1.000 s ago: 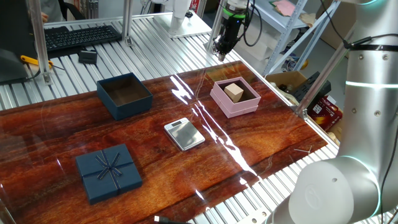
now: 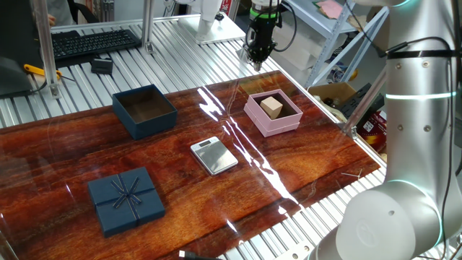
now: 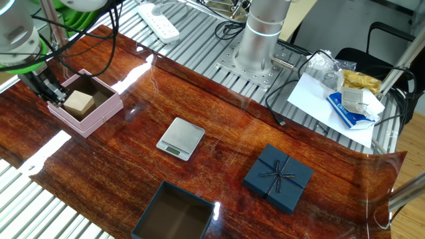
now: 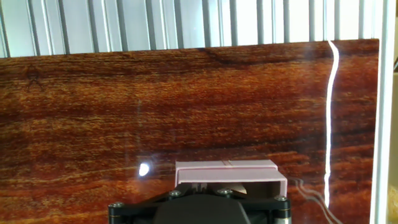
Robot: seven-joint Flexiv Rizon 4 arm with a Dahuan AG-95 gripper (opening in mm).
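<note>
A pale wooden block (image 2: 271, 107) rests inside the open pink box (image 2: 263, 128), towards one side of it. The same block (image 3: 79, 103) rises to about rim height in exterior view 2. My gripper (image 2: 256, 63) hangs above and behind the pink box, apart from the block in exterior view 1. In the wrist view its black body covers the bottom edge and part of the pink box (image 4: 227, 173); the block is mostly hidden there. Whether the fingers are open or shut does not show.
A silver scale (image 2: 214, 155) lies mid-table. An open dark blue box (image 2: 144, 128) stands at the left, and its bow-tied lid (image 2: 127, 201) lies nearer the front. Cables and a white sheet (image 3: 325, 109) lie by the arm's base. Wood between these is bare.
In exterior view 1, the arm has shifted slightly left, and the gripper's upper part has swung left, so it hangs more upright. The block, boxes and scale have not moved.
</note>
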